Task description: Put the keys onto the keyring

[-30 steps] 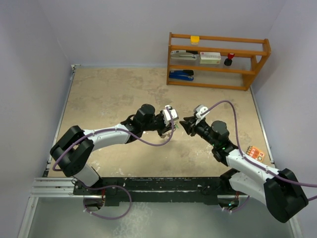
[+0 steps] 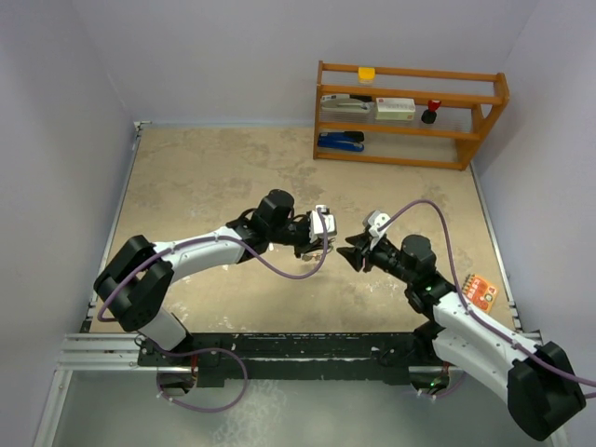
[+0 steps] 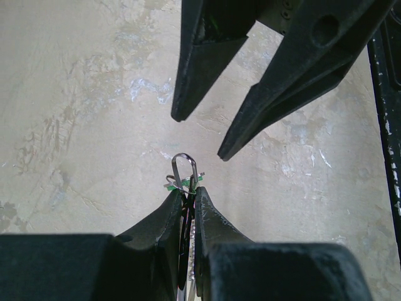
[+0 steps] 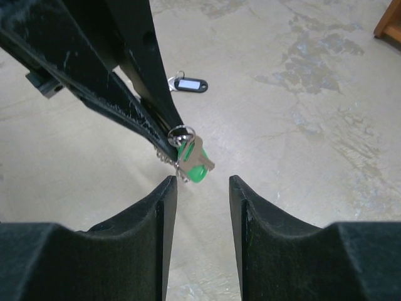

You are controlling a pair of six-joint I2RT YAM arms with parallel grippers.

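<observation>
My left gripper is shut on a metal keyring, whose wire loop sticks up beyond the fingertips in the left wrist view. Beside the ring, in the right wrist view, hang a silver key (image 4: pixel 193 157) and a green piece (image 4: pixel 197 172); whether they are threaded on it, I cannot tell. My right gripper stands open, its fingers empty, facing the key from a short distance. On the table behind lies a black key tag (image 4: pixel 191 84) with a small ring of its own.
A wooden rack (image 2: pixel 400 121) at the back right holds a blue stapler (image 2: pixel 341 142) and other office things. An orange notebook (image 2: pixel 480 292) lies at the right edge. The table's back left is bare.
The right gripper has shifted a little toward the front of the table and stays close to the left one. The left gripper has moved only slightly.
</observation>
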